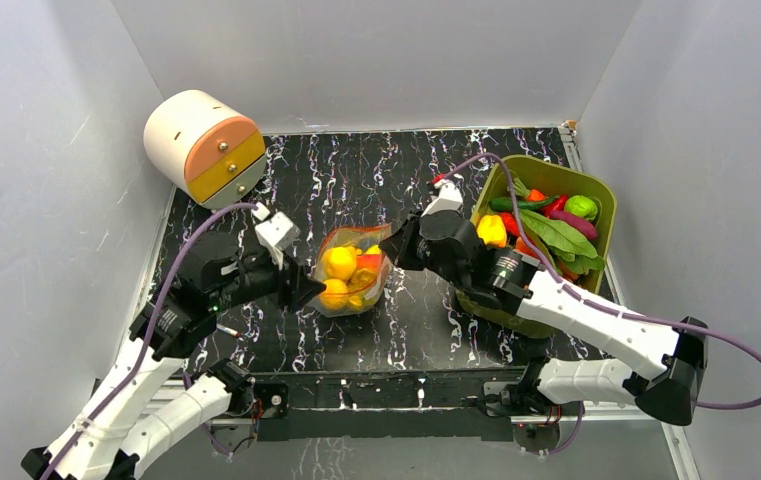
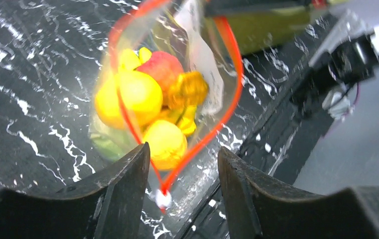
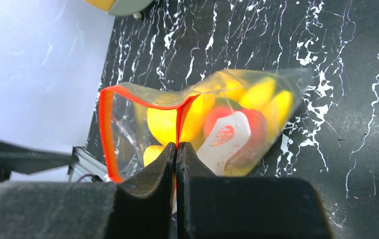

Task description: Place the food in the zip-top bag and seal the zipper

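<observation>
A clear zip bag (image 1: 354, 297) with an orange-red zipper rim stands on the dark table, its mouth spread wide. Inside lie yellow-orange round food (image 2: 129, 99), a red piece (image 2: 162, 70) and a knobbly yellow piece (image 2: 188, 89). On the mouth's right side, my right gripper is shut on the bag's rim, whose red edge runs between its fingertips. My left gripper is open at the opposite side. The zipper's lower corner, with a small white tab (image 2: 163, 198), appears between its fingers, not pinched.
At right stands a green bin (image 1: 607, 215) full of vegetables, partly beneath the right arm. A round-fronted drawer unit (image 1: 191, 130) sits at the back left. A small pen-like object (image 1: 229, 331) lies near the left arm. The back middle of the table is clear.
</observation>
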